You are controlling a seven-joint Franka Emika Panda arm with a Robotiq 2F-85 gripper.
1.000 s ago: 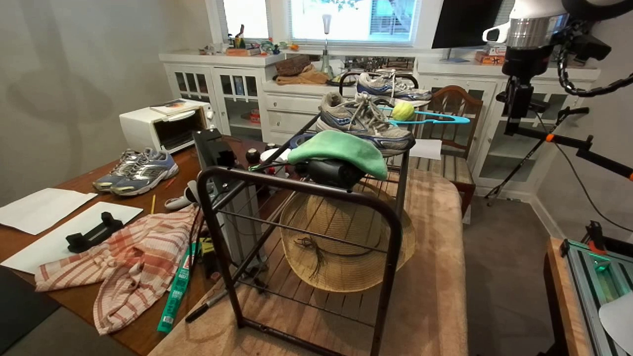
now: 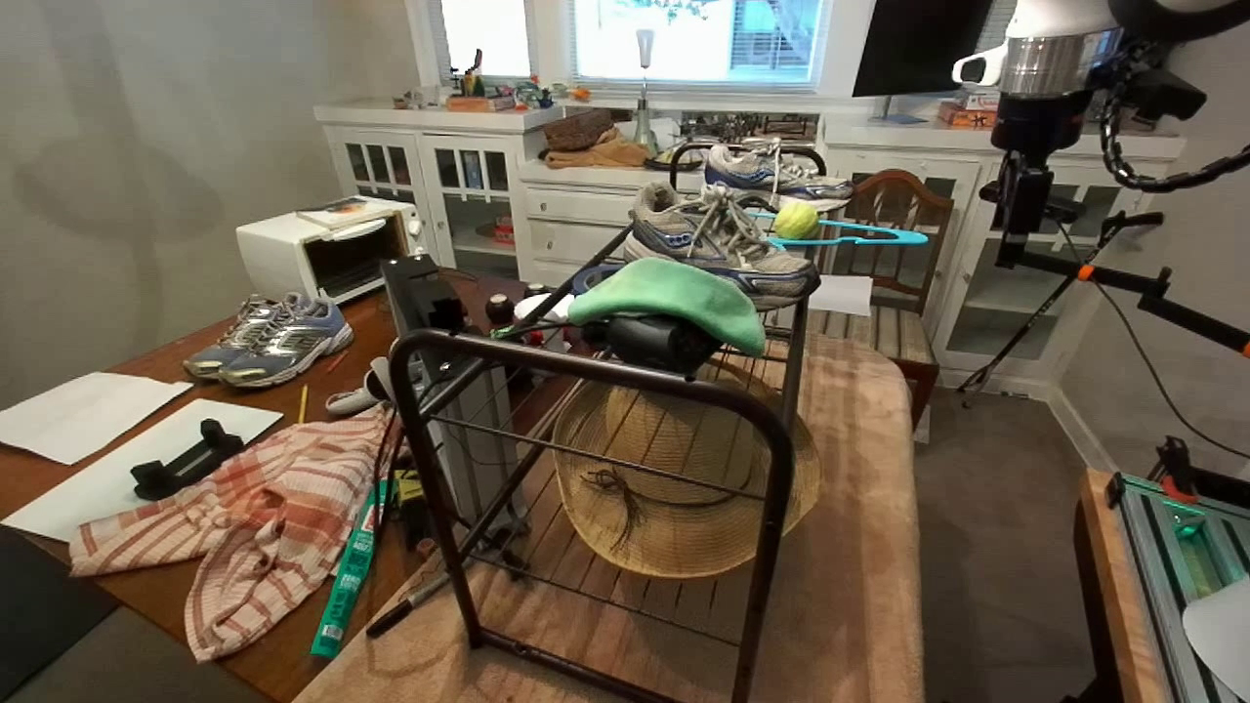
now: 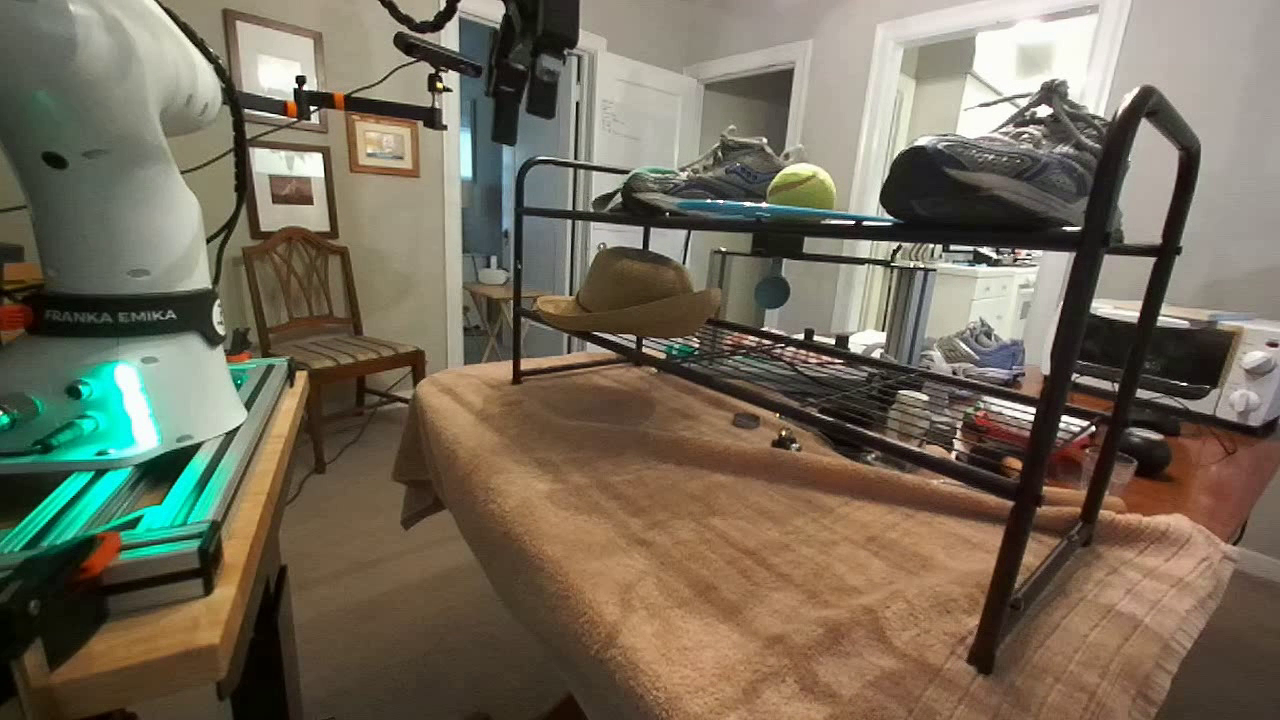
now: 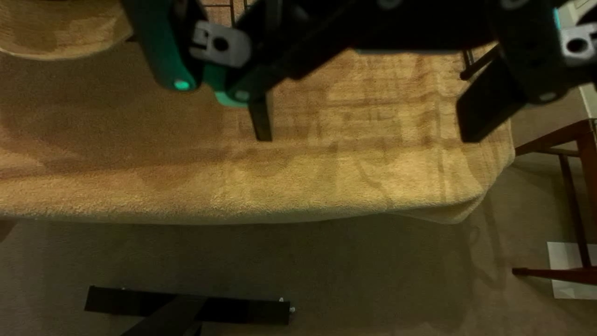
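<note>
My gripper stands open in the wrist view, its two fingers wide apart with only the towel-covered table [image 4: 336,185] far below them. In exterior view 2 the gripper [image 3: 524,90] hangs high, above the far left end of the dark metal rack [image 3: 840,224]. The rack's top shelf carries a grey running shoe [image 3: 708,180], a yellow-green tennis ball [image 3: 801,188], a light blue flat item [image 3: 768,210] and another shoe [image 3: 996,180]. A straw hat [image 3: 636,294] rests on the lower shelf. A green cloth [image 2: 674,295] drapes over a black object [image 2: 656,340] on the rack.
To the left, a wooden table [image 2: 252,562] holds a toaster oven [image 2: 275,252], a pair of shoes [image 2: 275,340] and a striped cloth [image 2: 281,504]. A chair [image 3: 333,324] stands past the towel's end. Bare towel lies in front of the rack.
</note>
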